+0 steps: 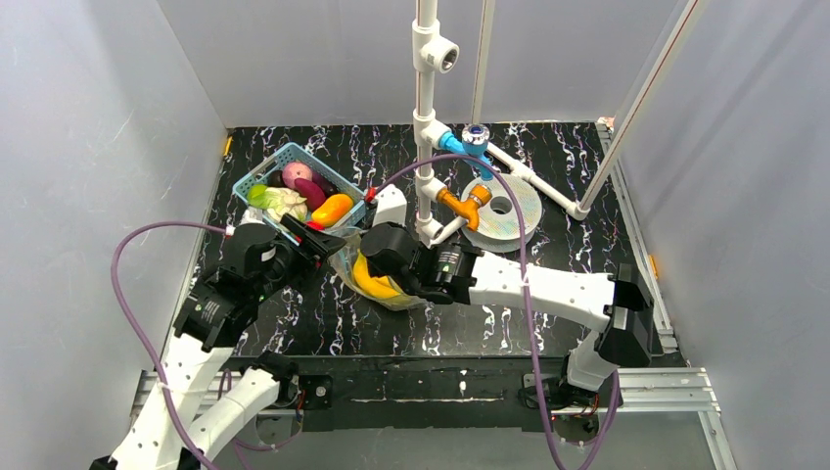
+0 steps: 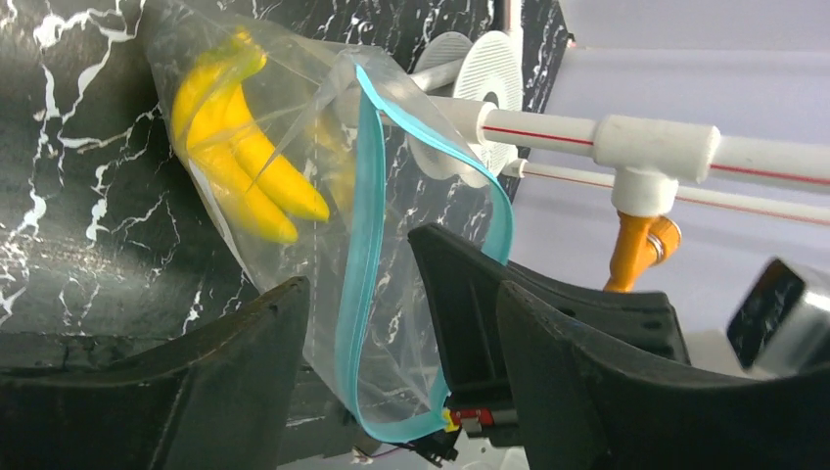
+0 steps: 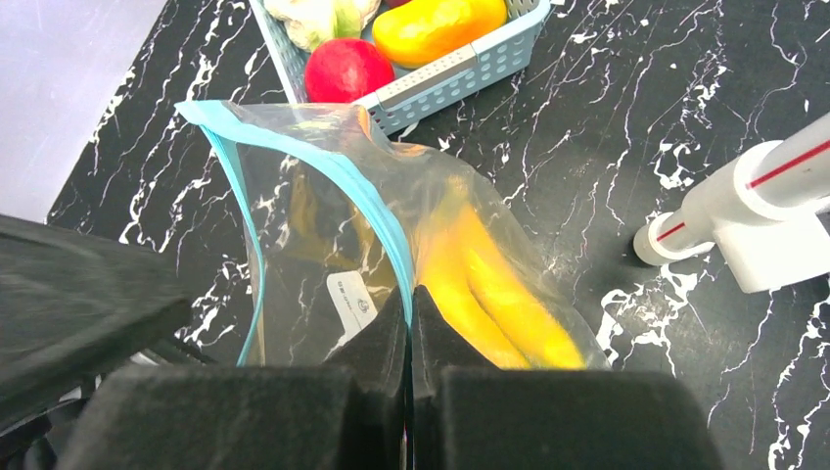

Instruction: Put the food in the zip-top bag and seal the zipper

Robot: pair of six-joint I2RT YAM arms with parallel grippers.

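Observation:
The clear zip top bag (image 3: 294,333) stands with its light-blue zipper rim (image 3: 357,181) spread wide. Two yellow bananas (image 2: 259,171) lie side by side deep inside it, seen through the film. In the right wrist view my right gripper is shut on the bag's rim. My left gripper is open in front of the bag mouth, its fingers apart and no food between them. From above, both grippers partly cover the bag and the bananas (image 1: 370,279).
Behind the bag is a blue basket (image 3: 480,69) of toy food, with a red ball-shaped piece (image 3: 347,70) at its near corner. White pipe (image 1: 424,147) rises just right of the bag. Bare countertop (image 1: 489,328) extends to the front right.

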